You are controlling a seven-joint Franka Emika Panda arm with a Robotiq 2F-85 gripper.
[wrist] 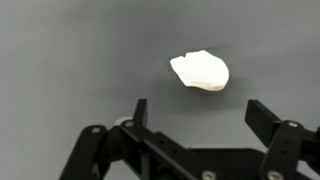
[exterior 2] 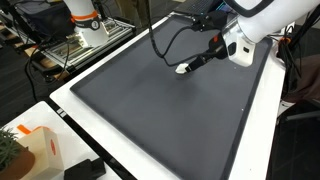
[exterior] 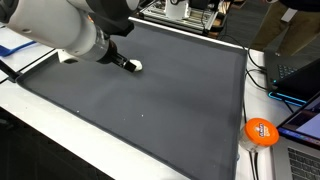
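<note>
A small white object (wrist: 202,70) with a rounded right end and a notched left end lies on the dark grey mat (exterior: 170,105). In the wrist view it sits beyond my gripper, whose two black fingers stand wide apart with nothing between them. The same white object (exterior: 136,65) shows beside the gripper (exterior: 129,66) in exterior view 1. In exterior view 2 the white object (exterior 2: 182,68) is near the gripper's tips (exterior 2: 190,66). Whether the fingers touch it cannot be told from outside.
An orange-lidded container (exterior: 261,132) and laptops (exterior: 300,120) stand off the mat's right side. A plant pot (exterior 2: 14,155) and a white cup-like thing (exterior 2: 45,145) are near the front left in exterior view 2. Most of the mat is bare.
</note>
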